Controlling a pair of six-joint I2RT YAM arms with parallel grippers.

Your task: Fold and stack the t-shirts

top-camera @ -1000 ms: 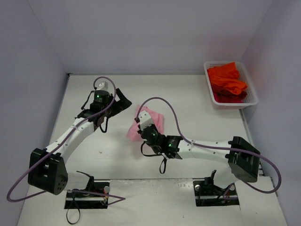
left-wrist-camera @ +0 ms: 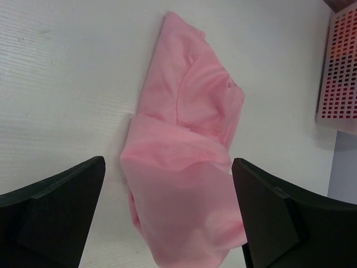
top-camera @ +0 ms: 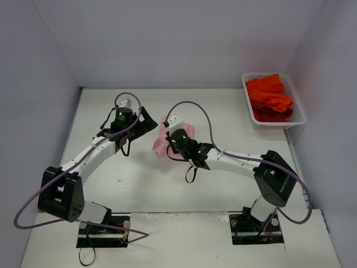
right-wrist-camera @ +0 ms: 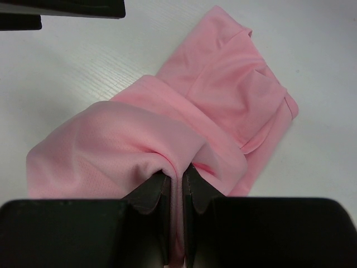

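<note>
The pink t-shirt (top-camera: 162, 146) lies bunched and partly folded at the middle of the table, with the right arm covering some of it. My right gripper is shut on a pinched ridge of the pink cloth, and a loose flap drapes to the left of its fingers. In the left wrist view, the shirt's flatter end (left-wrist-camera: 192, 78) rests on the table and the raised flap (left-wrist-camera: 184, 195) is nearer the camera. My left gripper stands open; in the top view it is left of the shirt, apart from it.
A white basket (top-camera: 304, 114) at the back right holds orange and dark red cloth (top-camera: 270, 95). Bare table (top-camera: 139, 184) lies in front of the shirt and behind it. The two arms are close together over the middle.
My right gripper has moved away from the table's front edge, toward the back, with the pink cloth. The left arm has shifted only slightly to the right.
</note>
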